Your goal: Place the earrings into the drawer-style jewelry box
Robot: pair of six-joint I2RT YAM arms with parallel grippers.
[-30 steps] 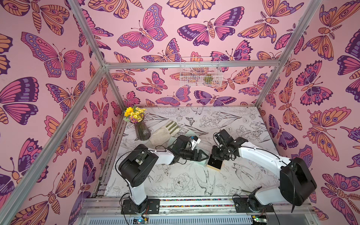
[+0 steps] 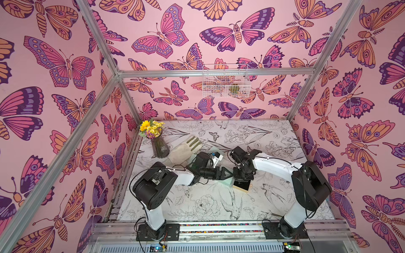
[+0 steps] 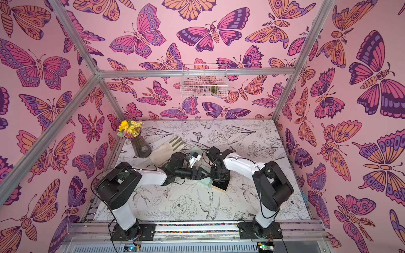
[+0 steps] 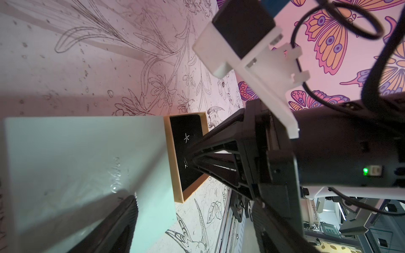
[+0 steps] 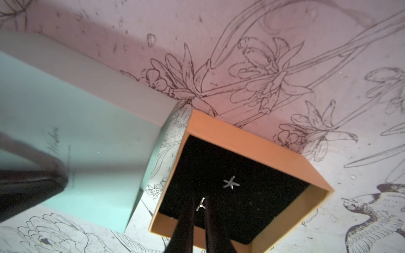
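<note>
The mint-green jewelry box (image 4: 88,160) lies on the table with its tan drawer (image 5: 261,145) pulled out on the right. On the drawer's black lining sits a star-shaped earring (image 5: 230,182). A second silver earring (image 5: 201,204) shows at the tips of my right gripper, which is shut and reaches down into the drawer. Whether that earring is pinched between the fingers or lies just beyond them, I cannot tell. My left gripper stands open over the box, its fingers wide apart, nothing held.
A glass vase with yellow flowers (image 2: 159,146) stands at the back left, beside a beige striped cloth item (image 2: 179,154). A wire basket (image 2: 225,86) hangs on the back wall. Bare table (image 2: 278,198) lies in front and to the right of the drawer.
My right gripper has moved left over the drawer and now covers more of it. The left arm stays about where it was.
</note>
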